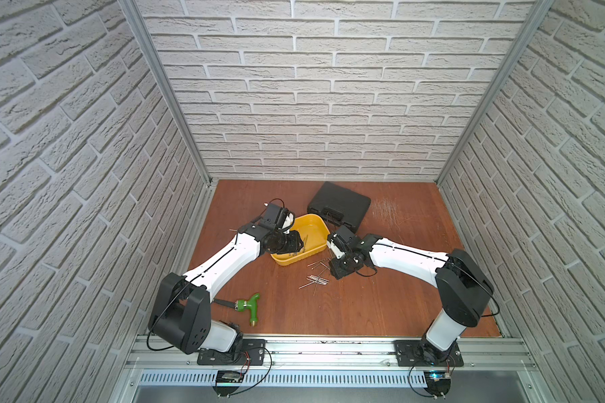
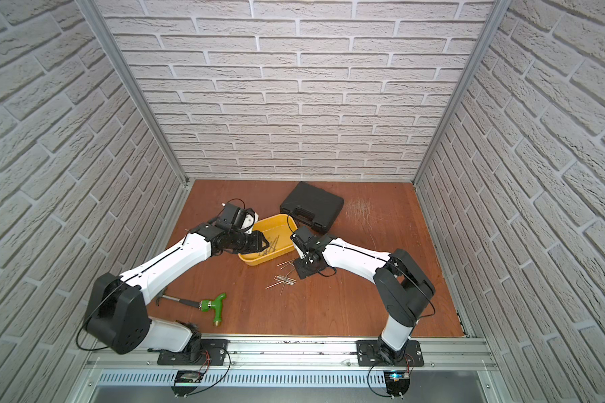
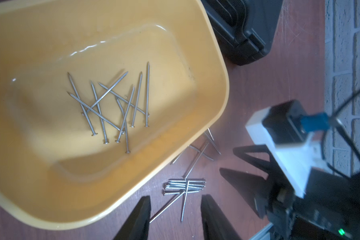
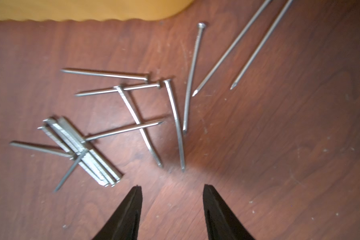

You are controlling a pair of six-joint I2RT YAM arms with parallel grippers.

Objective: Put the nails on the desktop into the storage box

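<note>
The yellow storage box [image 3: 176,36] holds several loose nails [image 3: 102,116] on its floor. More nails lie on the brown desktop in front of it: a packed bundle [image 4: 82,150] with a few nails across it, and single ones [image 4: 175,120] spread to its right. Over the box's left part is my left gripper, its fingers apart and nothing between the fingers. My right gripper hangs low over the desktop by the nails, parted too, with bare wood between its fingers.
Behind the box a black case [image 1: 339,205] lies on the desktop. A green-handled hammer [image 1: 248,307] rests at the front left. The desktop's right side [image 1: 410,295] is mostly clear. Both arms reach close together around the box's front.
</note>
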